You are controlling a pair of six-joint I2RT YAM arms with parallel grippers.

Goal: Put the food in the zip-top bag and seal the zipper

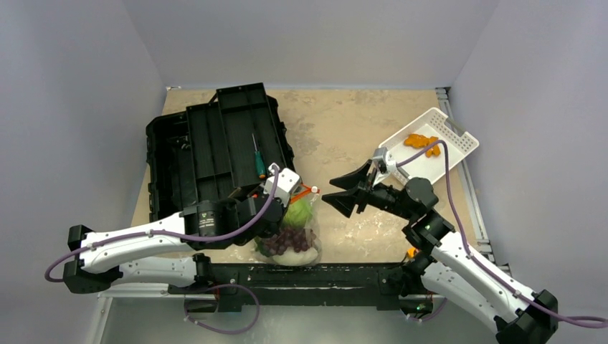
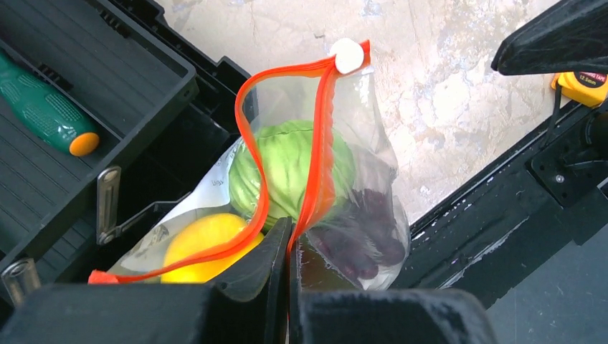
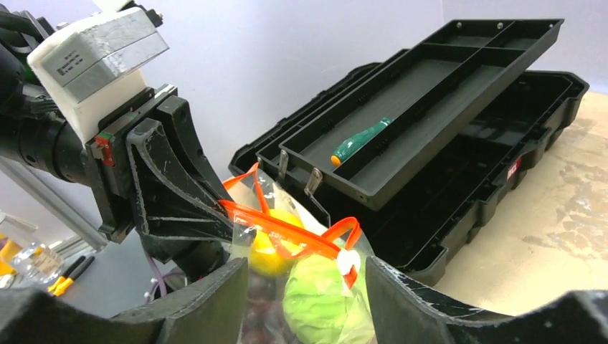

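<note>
The clear zip top bag (image 1: 313, 240) holds a green cabbage (image 2: 276, 168), dark red grapes (image 1: 292, 238) and a yellow fruit or vegetable (image 2: 204, 240). Its orange zipper (image 2: 315, 143) gapes apart, with the white slider (image 2: 348, 55) at one end. My left gripper is shut on one orange zipper edge, which runs in between its fingertips; from above, its own wrist covers those tips. Just right of the slider end, my right gripper (image 1: 328, 190) stands open and empty. Beyond its spread fingers (image 3: 208, 308), the bag and slider (image 3: 348, 262) appear, apart from them.
A black toolbox (image 1: 168, 165) with a green screwdriver (image 1: 259, 163) in its tray stands close on the bag's left. The white basket (image 1: 467, 143) at the back right holds orange-brown food pieces (image 1: 421, 141). Bare table lies between them. A yellow tape measure (image 2: 584, 87) sits near the front edge.
</note>
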